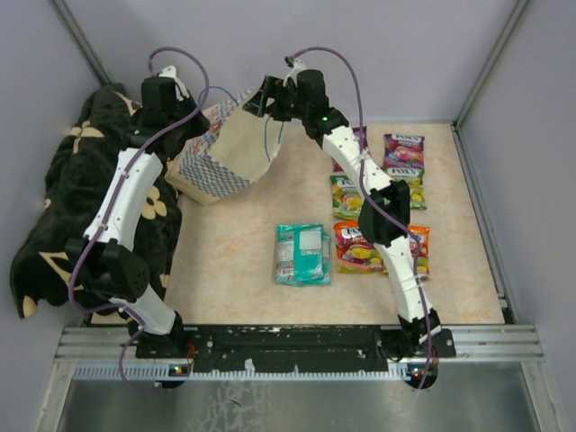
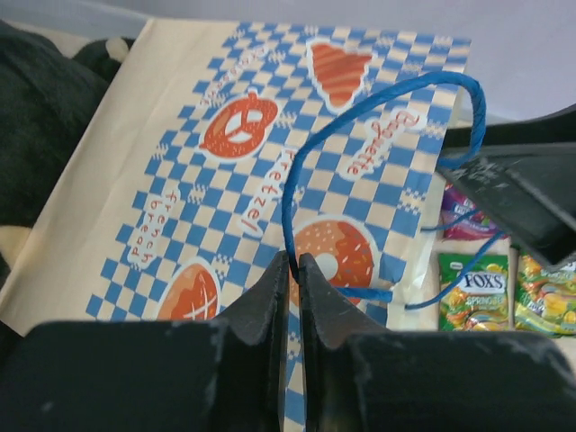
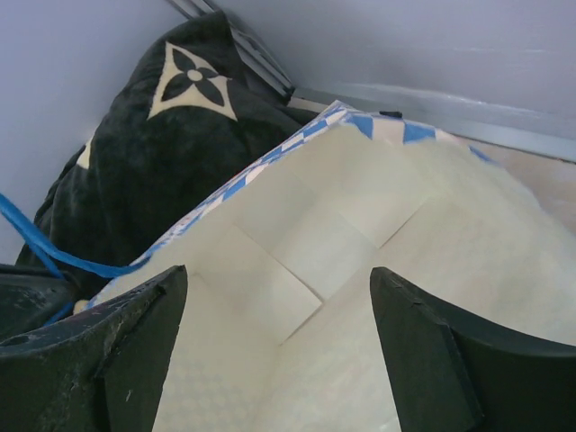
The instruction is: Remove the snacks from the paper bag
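Observation:
The checked paper bag [image 1: 216,171] lies tilted at the back left, its mouth facing right. In the right wrist view the bag's interior [image 3: 315,225] looks bare, with no snack showing. Its blue handle [image 2: 295,193] passes between the fingertips of my left gripper, which are close together on it. My right gripper stands open at the bag's mouth, nothing between its fingers. On the table lie teal packs [image 1: 301,256], red packs [image 1: 357,247], green packs [image 1: 344,198] and purple packs [image 1: 404,151], partly hidden by the right arm.
A dark flower-patterned cloth [image 1: 90,198] covers the left side under the left arm. Grey walls enclose the table [image 1: 225,270]. Bare tabletop shows left of the teal packs and along the right edge.

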